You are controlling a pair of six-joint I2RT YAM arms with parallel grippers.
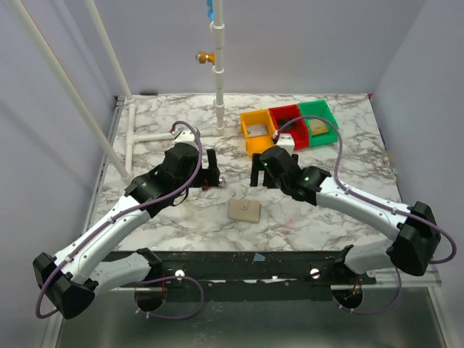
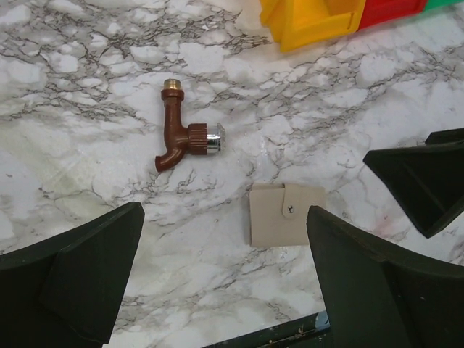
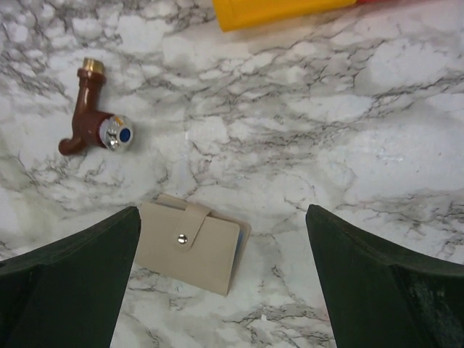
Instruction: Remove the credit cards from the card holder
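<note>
A beige card holder (image 1: 243,211) with a snap strap lies closed on the marble table, seen in all three views (image 3: 199,254); a thin blue edge shows at its side in the right wrist view. My left gripper (image 1: 203,174) hangs open above and left of it, wide fingers framing it in the left wrist view. My right gripper (image 1: 264,171) is open above it, slightly to the right, its fingertips apart in the right wrist view.
A brown tap (image 2: 175,134) lies behind-left of the holder. Yellow (image 1: 246,116), red (image 1: 283,112) and green (image 1: 315,107) bins stand at the back right. White pipes (image 1: 129,145) frame the back left. The front middle table is clear around the holder.
</note>
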